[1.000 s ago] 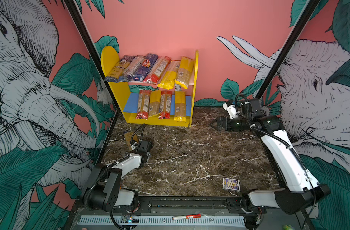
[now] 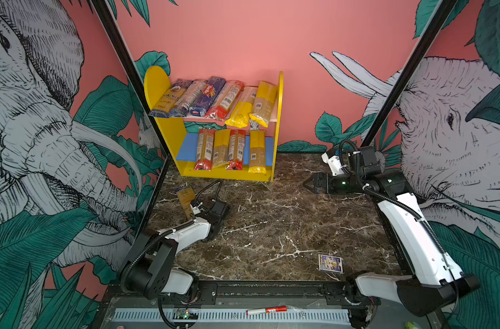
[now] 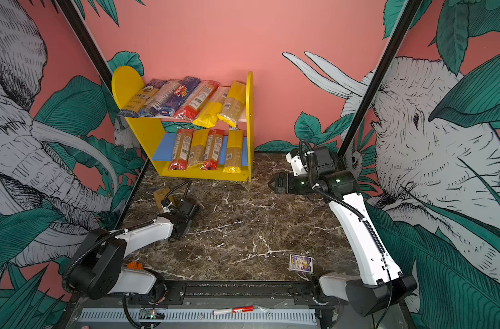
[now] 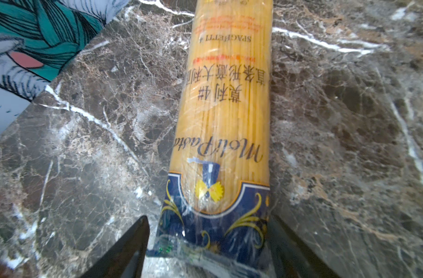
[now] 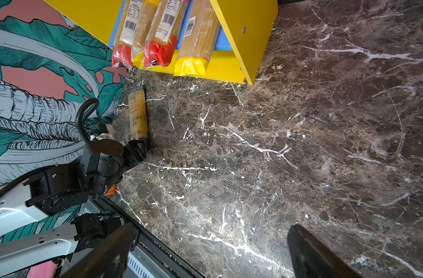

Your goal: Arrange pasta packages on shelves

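Note:
A yellow spaghetti package (image 4: 223,120) with a dark blue end lies flat on the marble table, near the left wall. In the left wrist view my left gripper is open, its fingers on either side of the package's blue end; whether they touch it I cannot tell. The top left view shows only the far part of this package (image 2: 185,200) behind the left arm. My right gripper is open and empty, over the table right of the yellow shelf unit (image 2: 277,126). Packages fill the upper shelf; several, including a yellow-ended one (image 2: 257,150), lie on the lower shelf.
A small picture card (image 2: 330,263) lies at the table's front right. A red and white marker (image 2: 266,310) rests beyond the front edge. The table's middle is clear. On the lower shelf, a gap shows left of the first red package (image 2: 204,149).
The left gripper has shifted a little to the right beside the table package, and its wrist has turned. The right arm has moved slightly toward the front and right. The shelved packages look unchanged.

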